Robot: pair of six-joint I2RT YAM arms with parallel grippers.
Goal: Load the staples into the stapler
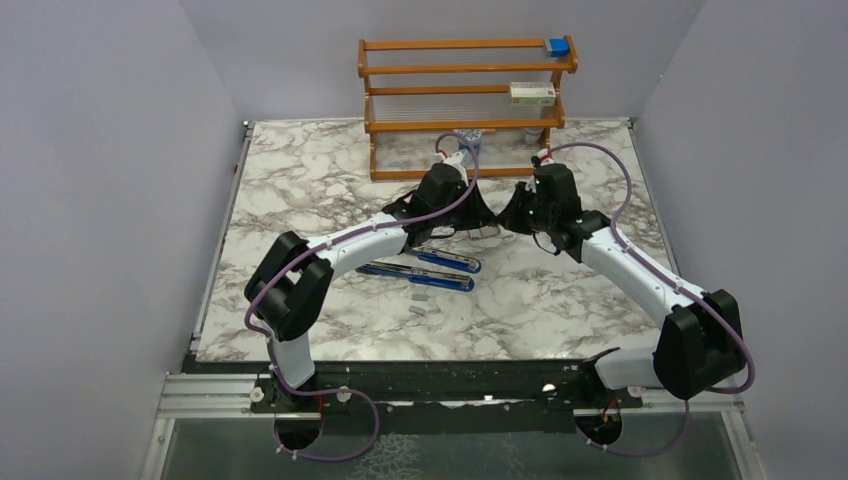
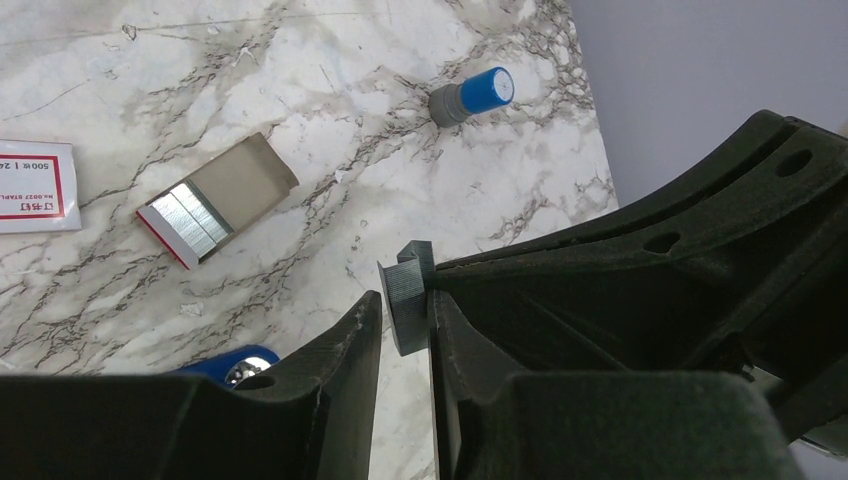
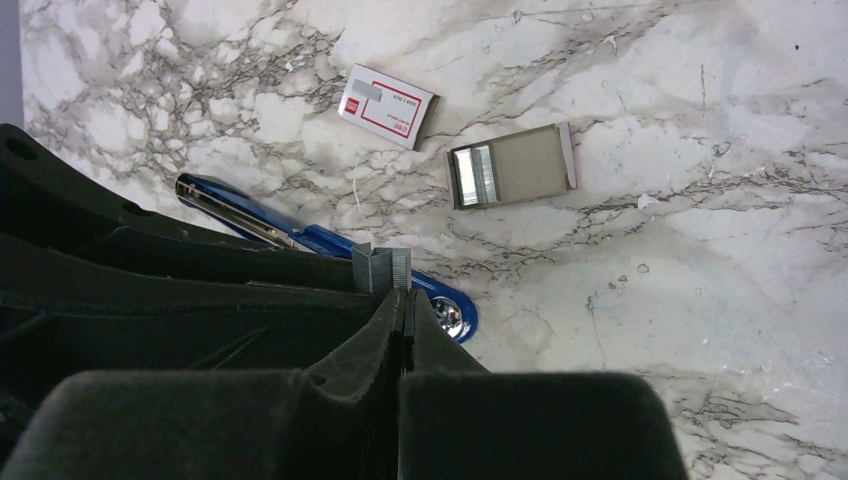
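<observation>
A small grey staple strip [image 2: 405, 305] sits at the meeting fingertips of both grippers. My right gripper is shut, pinching the strip's thin edge at its tips. My left gripper has its fingers parted around the strip, with marble visible in the gap below it. In the right wrist view, the strip [image 3: 375, 268] stands in front of the dark left fingers. Two blue staplers lie below the arms in the top view: the front stapler [image 1: 440, 282] and the rear stapler [image 1: 450, 261].
An open staple tray [image 3: 530, 165] holds staples at one end, near its white-and-red sleeve [image 3: 388, 105]. Loose staple pieces [image 1: 417, 309] lie in front of the staplers. A blue-capped bottle [image 2: 485, 92] lies to one side. A wooden shelf [image 1: 465, 125] stands behind; the table front is clear.
</observation>
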